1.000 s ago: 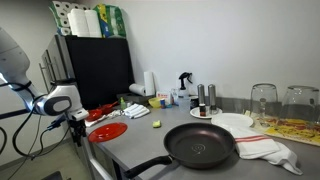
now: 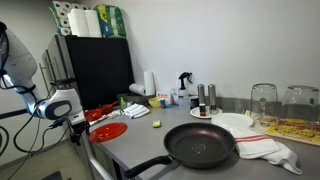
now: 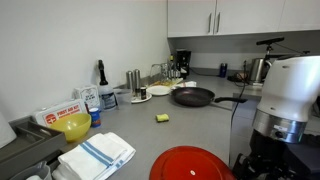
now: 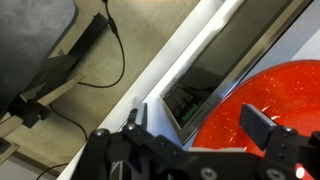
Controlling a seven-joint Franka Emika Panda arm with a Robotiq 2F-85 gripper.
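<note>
In the wrist view my gripper is open, its two dark fingers spread apart with nothing seen between them. Below it, the view takes in the counter's edge, part of a red round plate (image 4: 285,85) and the floor. The same red plate (image 3: 190,165) lies flat near the counter's front corner in the second exterior view, with the dark gripper (image 3: 265,165) just right of it. From the first exterior view, the gripper (image 2: 80,130) hangs beside the counter edge, left of the red plate (image 2: 107,132); its fingers are too small to read there.
A black frying pan (image 2: 198,145) occupies the counter, its handle toward the front edge. A yellow-green sponge (image 3: 162,118) sits mid-counter. Folded white cloth (image 3: 97,155) and a yellow bowl (image 3: 73,126) stand along the left. Bare counter surrounds the sponge.
The arm's upper links have shifted slightly up and to the right at the left edge, and the hand has moved very slightly. The counter objects look unmoved.
</note>
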